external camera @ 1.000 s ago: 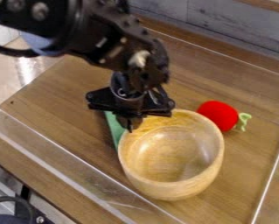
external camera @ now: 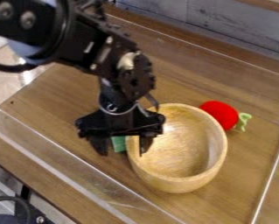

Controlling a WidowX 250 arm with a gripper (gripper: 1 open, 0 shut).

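Note:
My gripper [external camera: 121, 133] hangs low over the left rim of a wooden bowl [external camera: 188, 166], its dark fingers open and partly over a green object [external camera: 119, 143] that lies against the bowl's left side, mostly hidden by the gripper and bowl. A red plush tomato-like toy [external camera: 219, 114] with green leaves lies behind the bowl to the right.
The wooden tabletop [external camera: 59, 105] is otherwise clear to the left and behind. A pale strip runs along the near-left edge, with metal and a black cable beyond it. A grey wooden wall stands at the back.
My gripper has moved down and left since a second ago and now sits slightly more open-looking at the bowl's left rim. The bowl has shifted slightly to the right.

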